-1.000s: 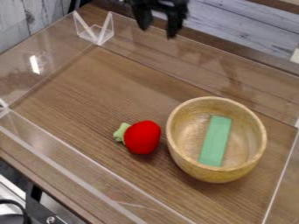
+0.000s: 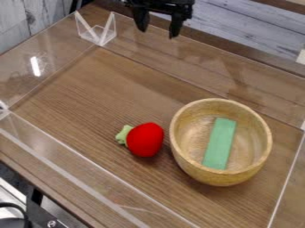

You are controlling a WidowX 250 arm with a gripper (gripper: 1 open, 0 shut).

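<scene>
My black gripper (image 2: pixel 159 27) is at the top centre of the camera view, above the back of the wooden table, partly cut off by the frame edge; whether it is open or shut is unclear. A wooden bowl (image 2: pixel 188 161) at the right front holds a green rectangular block (image 2: pixel 219 142). A red round object (image 2: pixel 146 140) with a pale green top, like a toy strawberry or vegetable, lies just left of the bowl.
A clear angular object (image 2: pixel 95 27) sits at the back left. The middle of the wooden table (image 2: pixel 95 89) is bare. A raised wooden edge runs along the back right.
Since about a second ago my gripper has moved slightly left. The bowl, block and red object have not moved.
</scene>
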